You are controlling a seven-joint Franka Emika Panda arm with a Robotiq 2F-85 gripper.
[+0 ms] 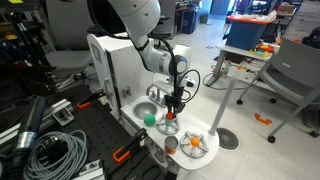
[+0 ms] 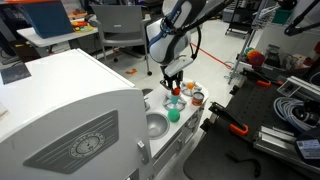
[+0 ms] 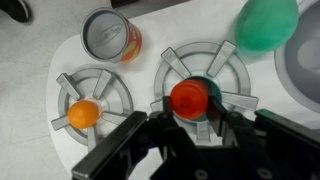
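A red-orange round object (image 3: 189,98) sits over a teal-green piece (image 3: 213,88) on the round grey burner (image 3: 240,75). In the wrist view my gripper is at the red object, its dark fingers on either side, shut on it. From outside, the gripper (image 1: 172,112) shows low over the burner, with the red object (image 2: 177,91) just beneath it. The contact itself is partly hidden in both exterior views.
An orange ball (image 3: 84,114) rests on the second burner (image 3: 118,98). An open metal can (image 3: 110,36) stands beside it. A green rounded object (image 3: 266,24) lies near the sink basin (image 3: 303,53). White counter (image 3: 50,142) is bare around the burners except for the can and the green object.
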